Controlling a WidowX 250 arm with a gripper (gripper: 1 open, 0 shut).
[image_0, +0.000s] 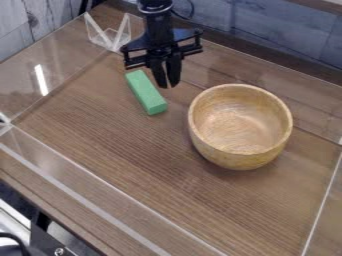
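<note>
The black robot gripper (166, 70) hangs from the top centre over the table, just above and right of a green block (146, 93) lying on the wood. Its fingers are close together, with nothing seen between them. A wide light-wooden bowl (241, 125) sits to the right of the block.
The wooden table (147, 190) has bare room in front and at the back right. Clear plastic pieces show at the back left (107, 30) and at the left edge, along with a pale rim of the workspace.
</note>
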